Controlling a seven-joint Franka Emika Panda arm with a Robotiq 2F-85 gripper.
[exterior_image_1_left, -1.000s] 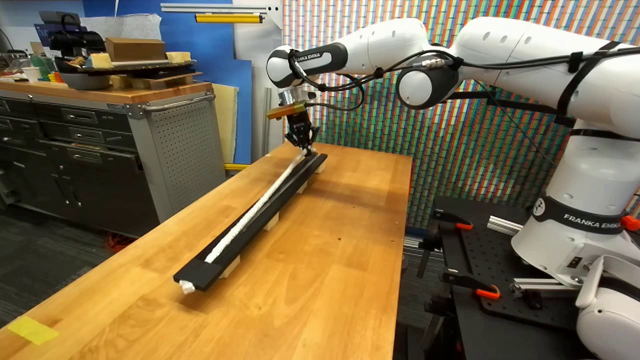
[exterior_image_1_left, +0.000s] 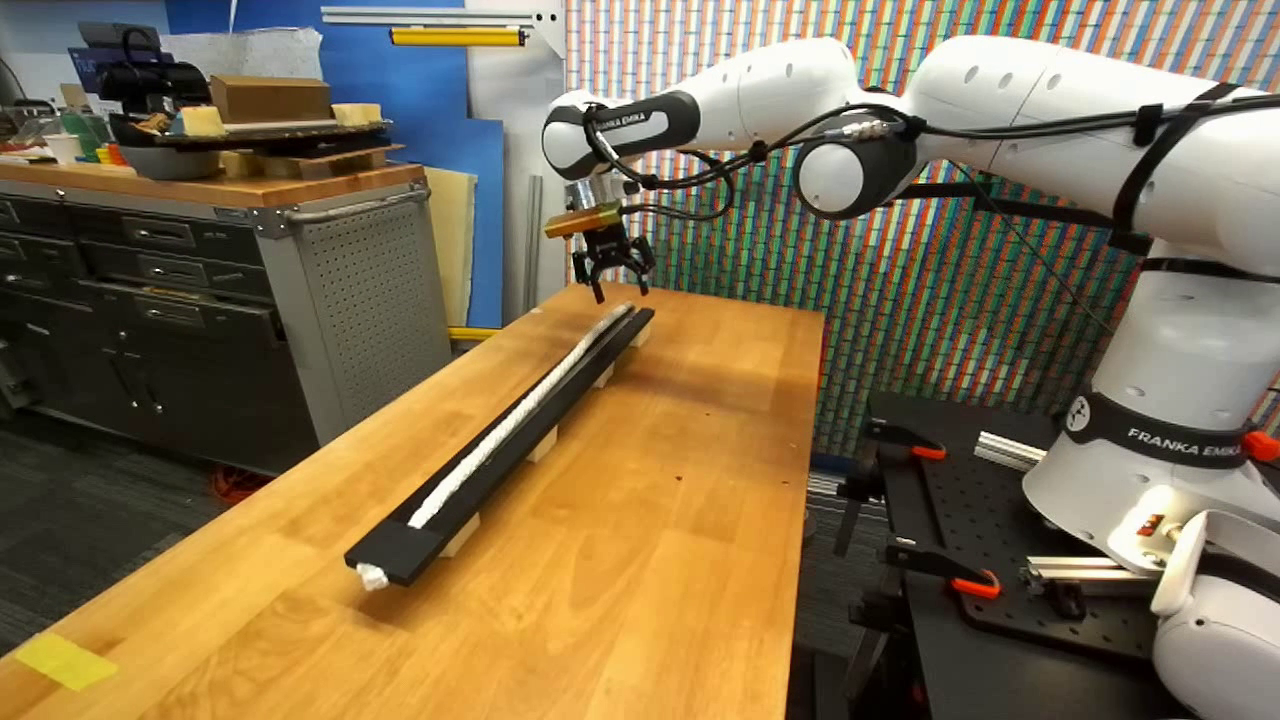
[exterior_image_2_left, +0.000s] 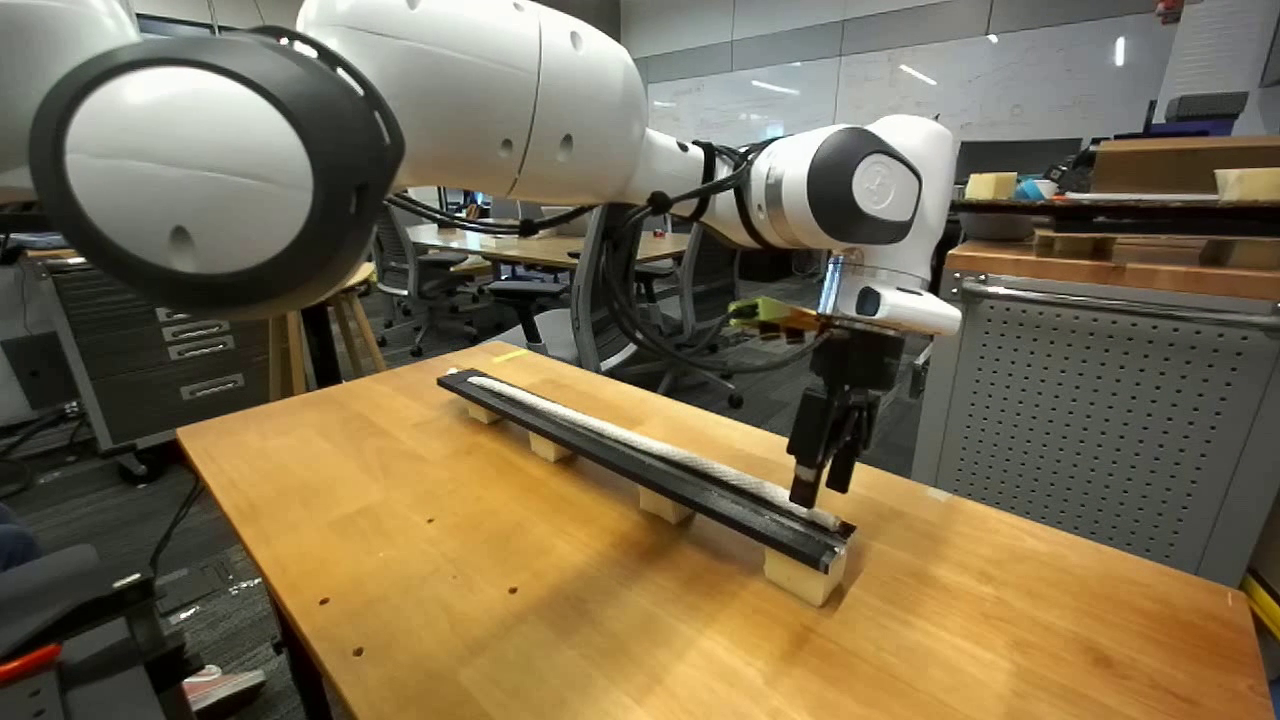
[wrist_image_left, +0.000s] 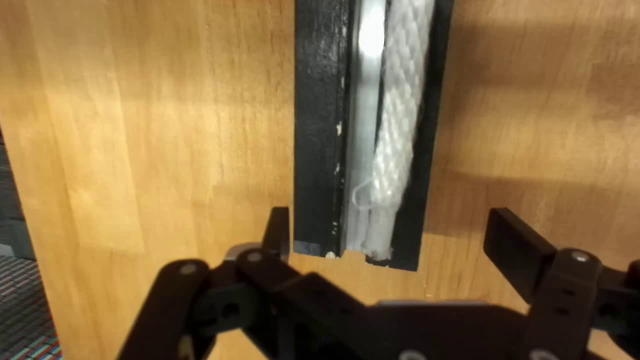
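Note:
A white braided rope (exterior_image_1_left: 518, 418) runs lengthwise along a long black channel (exterior_image_1_left: 560, 406). Its near end pokes out past the channel's end in exterior view 1. At the far end, the wrist view has the rope (wrist_image_left: 400, 105) lying toward the right side of the channel, beside a bare shiny strip (wrist_image_left: 361, 120) of the groove, with a loose thread near its clear-wrapped tip. Above that end is my gripper (exterior_image_1_left: 620, 292), open, its fingers spread wide to either side with nothing between them. The gripper (exterior_image_2_left: 823, 494) stands clear above the rope in exterior view 2.
Pale blocks (exterior_image_2_left: 804, 576) hold the channel (exterior_image_2_left: 672, 480) off the wooden table (exterior_image_2_left: 396, 504). Most of the tabletop is bare. A tool cabinet (exterior_image_1_left: 360, 264) stands beyond the table's left edge, and yellow tape (exterior_image_1_left: 66, 660) marks the near corner.
A second ago the gripper was closed at the rope's far end, with the rope slanting left of the channel. Now its fingers are spread, it is slightly higher, and the rope lies along the channel.

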